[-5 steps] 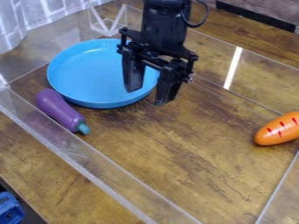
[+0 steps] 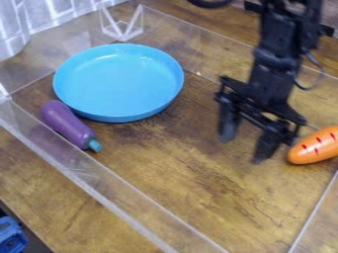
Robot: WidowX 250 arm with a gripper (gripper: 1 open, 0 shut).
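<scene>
My gripper is blurred in the camera view, hanging over the wooden table just left of an orange carrot with red marks. Whether its fingers are open or shut is hard to tell, and nothing clearly shows between them. A blue plate lies at the upper left, and a purple eggplant lies below and left of it.
Clear plastic walls edge the wooden table. A clear plastic piece stands at the back left, and a blue object is at the lower left corner. The middle and front of the table are clear.
My gripper has moved right and somewhat down, away from the blue plate and toward the carrot. The plate, eggplant and carrot look unmoved.
</scene>
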